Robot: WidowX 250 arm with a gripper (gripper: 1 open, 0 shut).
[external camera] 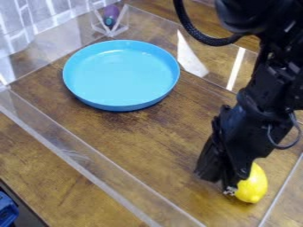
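Note:
My black gripper (228,177) reaches down from the right to the lower right of the wooden surface, shut, its tips low beside a yellow object (251,184) that looks like a lemon or a toy fruit. The gripper body partly hides the yellow object, and I see nothing held between the fingers. A blue plate (120,73) lies at the upper left, well apart from the gripper.
Clear plastic walls (73,172) border the wooden surface (130,142). A small clear container (110,25) with a purple item stands at the back. A blue object (6,213) is at the lower left edge. The middle is clear.

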